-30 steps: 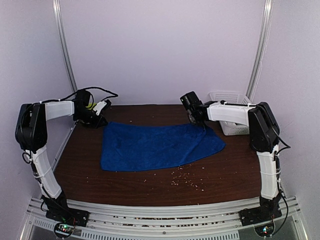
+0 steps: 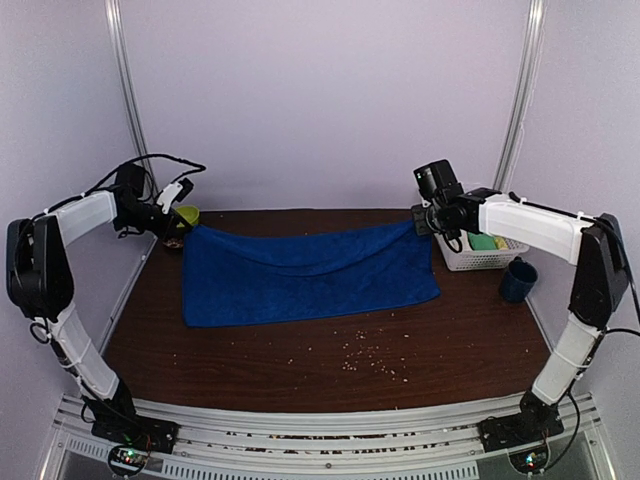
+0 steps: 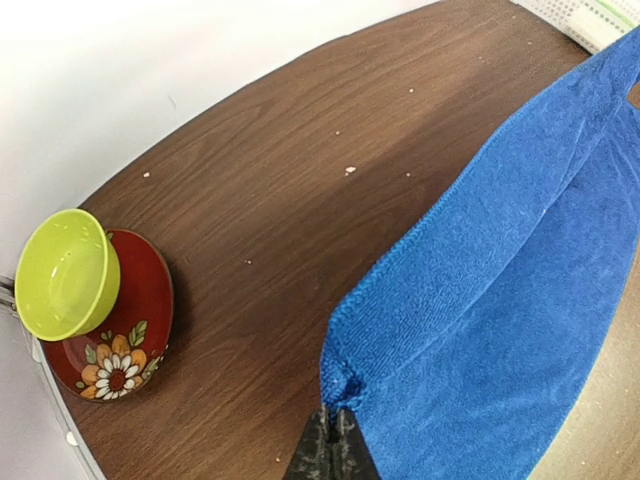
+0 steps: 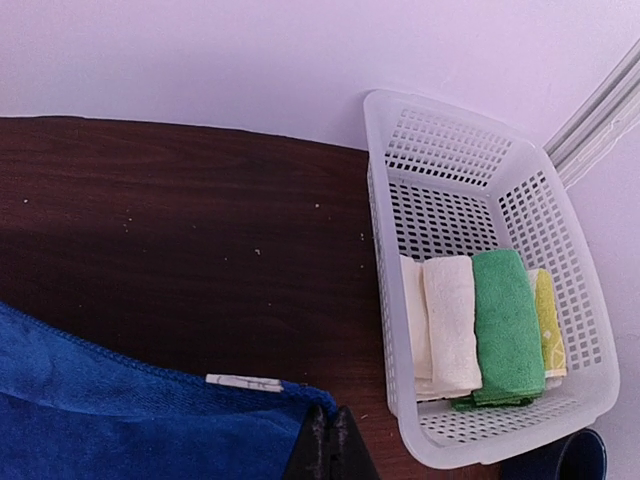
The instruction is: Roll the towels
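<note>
A blue towel (image 2: 305,285) spans the table, its back edge lifted and pulled taut between my grippers. My left gripper is shut on its back-left corner, at the far left in the top view. My right gripper is shut on its back-right corner, where a white label shows on the hem, just left of a white basket (image 4: 390,300). In that basket lie folded or rolled towels: white (image 4: 450,320), green (image 4: 508,320) and yellow (image 4: 548,320).
At the back left a yellow-green bowl (image 3: 65,275) rests on a red flowered plate (image 3: 145,310). A dark blue mug (image 2: 518,280) stands right of the towel. Crumbs lie on the bare front of the table (image 2: 250,375).
Both grippers have moved up and outward, left to the left and right to the right, stretching the towel's back edge. The towel has shifted slightly back and left.
</note>
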